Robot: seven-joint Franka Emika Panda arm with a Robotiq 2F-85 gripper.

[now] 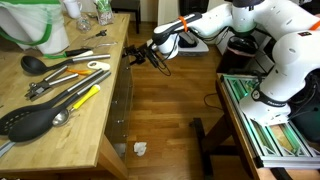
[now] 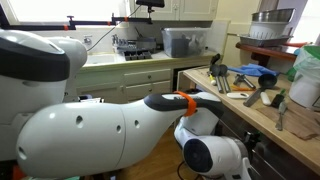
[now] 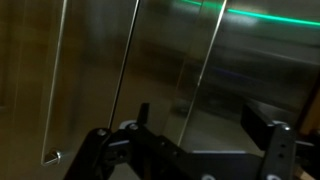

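Observation:
My gripper (image 1: pixel 136 54) is at the far part of the cabinet's front, just below the countertop edge in exterior view 1. In the wrist view the dark fingers of the gripper stand apart, with nothing visible between them. Beyond them is the dark, shiny cabinet front (image 3: pixel 90 80), crossed by several pale seams. A small metal knob (image 3: pixel 52 157) shows at its lower left, outside the fingers. Whether a finger touches the front cannot be told. The white arm (image 2: pixel 105 125) hides much of the floor in exterior view 2.
Several utensils, including a black slotted spoon (image 1: pixel 34 122), lie on the wooden countertop (image 1: pixel 85 135). A white bucket (image 1: pixel 45 30) stands behind them. Open wooden floor (image 1: pixel 165 115) lies between the cabinet and the robot's stand (image 1: pixel 245 120).

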